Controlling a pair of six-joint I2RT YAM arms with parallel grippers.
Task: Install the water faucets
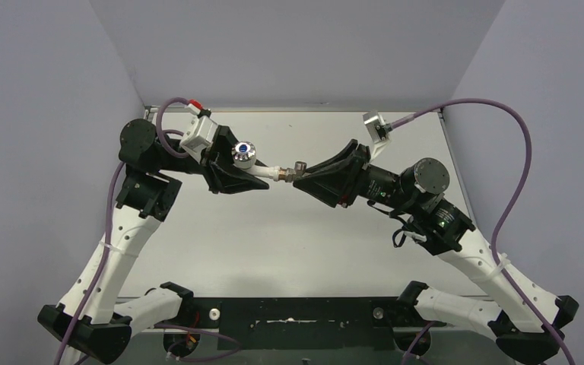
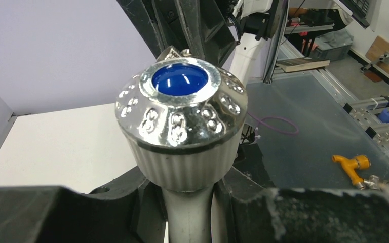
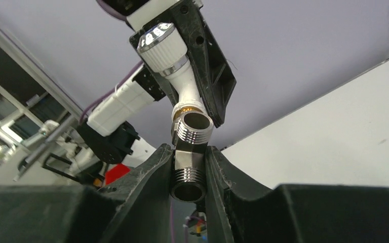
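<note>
A white faucet (image 1: 263,171) with a chrome knob (image 2: 180,109) and blue cap sits in my left gripper (image 1: 265,176), which is shut on its body below the knob. Facing it from the right, my right gripper (image 1: 303,176) is shut on a metal tee fitting (image 3: 190,158). Over the white board the two parts meet end to end, a bit of brass thread (image 3: 187,110) showing between them; how deep the thread sits cannot be told. Two threaded openings of the tee are visible in the right wrist view, both empty.
The white board (image 1: 289,236) below both arms is bare. In the left wrist view a yellow faucet (image 2: 352,166) and several metal fittings (image 2: 385,182) lie on the grey surface at the right. A purple hose (image 1: 528,152) loops beside the right arm.
</note>
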